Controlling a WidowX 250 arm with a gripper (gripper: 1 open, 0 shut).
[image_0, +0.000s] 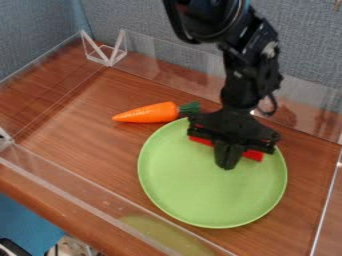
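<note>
My black gripper (227, 152) is low over the upper part of the green plate (201, 195), with its fingertips drawn together. A red object (254, 154) lies at the plate's upper edge, largely hidden behind the gripper, so I cannot see whether any of it is between the fingers. An orange toy carrot (144, 114) with a green top lies just left of and behind the plate.
The wooden surface (74, 120) is clear on the left. Clear low walls run along its back and front, with a white frame piece (104, 52) at the back left corner.
</note>
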